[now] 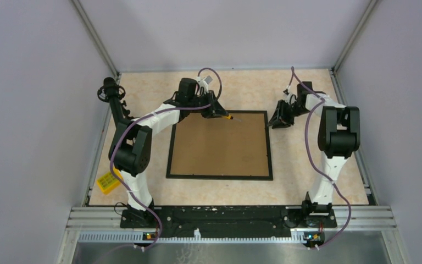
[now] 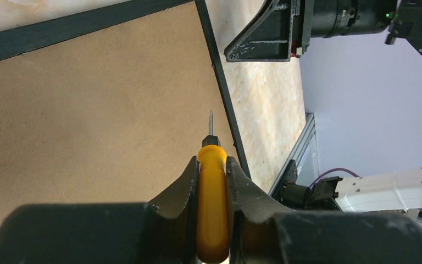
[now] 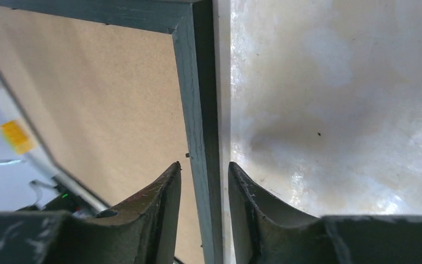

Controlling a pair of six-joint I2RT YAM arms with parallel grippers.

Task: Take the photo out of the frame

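Note:
The black picture frame [image 1: 270, 165] lies on the table, its brown backing board [image 1: 220, 148] facing up, small tabs along the inner edge. My left gripper is shut on a screwdriver [image 2: 211, 225] with a yellow handle, its thin tip pointing over the upper right part of the board. My right gripper is part open at the right side bar of the frame, near a corner; its fingers straddle that bar or hover just over it, contact unclear. No photo is visible.
A yellow case [image 1: 109, 180] lies at the table's left front. Bare marble-patterned table [image 1: 302, 165] surrounds the frame, with free room at the back and front right. Walls and metal rails border the table.

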